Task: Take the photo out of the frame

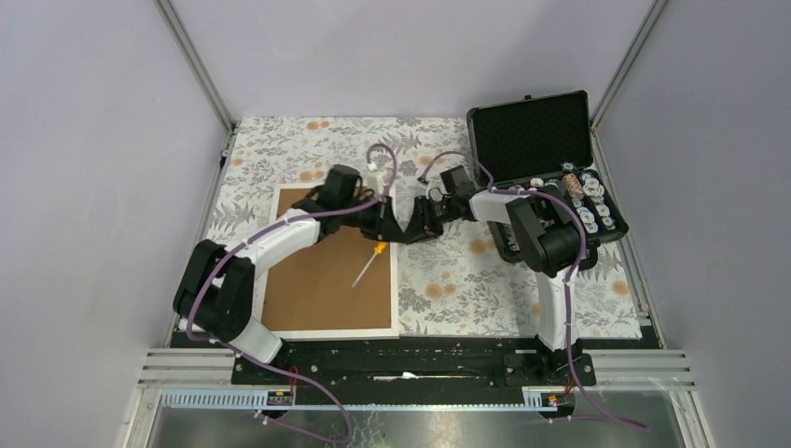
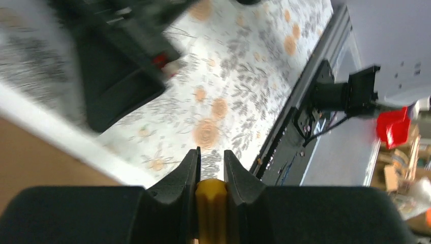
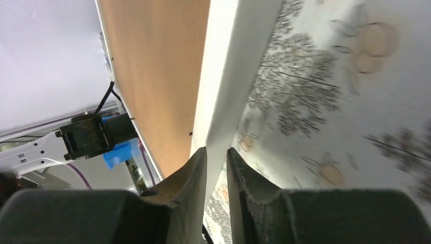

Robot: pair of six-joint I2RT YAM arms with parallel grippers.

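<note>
A white picture frame [image 1: 395, 303] lies with its brown backing board [image 1: 322, 294] facing up. My left gripper is over the frame's right edge, its fingers against both sides of a screwdriver's yellow handle [image 2: 211, 206]. From there the screwdriver's thin shaft [image 1: 362, 273] points down-left above the board. The right gripper is part open beside the frame's right bar [image 3: 219, 81], with nothing visible between its fingers. In the top view the two grippers' tips nearly meet. The photo is hidden from every view.
An open black case [image 1: 534, 135] with several round items stands at the back right, partly behind the right arm. Patterned table surface [image 1: 457, 299] is bare to the front right of the frame. The right gripper's dark body [image 2: 117, 96] looms close in the left wrist view.
</note>
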